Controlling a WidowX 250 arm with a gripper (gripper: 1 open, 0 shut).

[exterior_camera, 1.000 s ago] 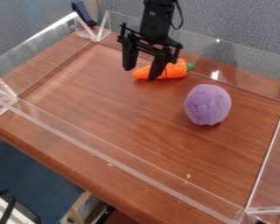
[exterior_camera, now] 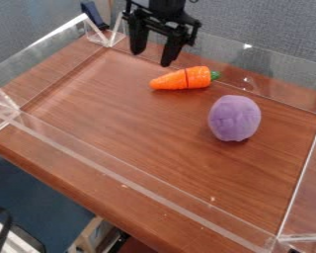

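An orange carrot (exterior_camera: 181,79) with a green tip lies near the back of the wooden board. To its lower right rests a purple round plush object (exterior_camera: 235,118). My black gripper (exterior_camera: 151,49) hangs above and a little left of the carrot, apart from it, its fingers spread with nothing visible between them.
Low clear walls (exterior_camera: 134,152) border the wooden board (exterior_camera: 121,183). The front and left of the board are bare. A small dark blue item (exterior_camera: 92,15) is at the back left, outside the working area.
My gripper has risen and moved slightly left, away from the carrot. The carrot and purple object look unmoved.
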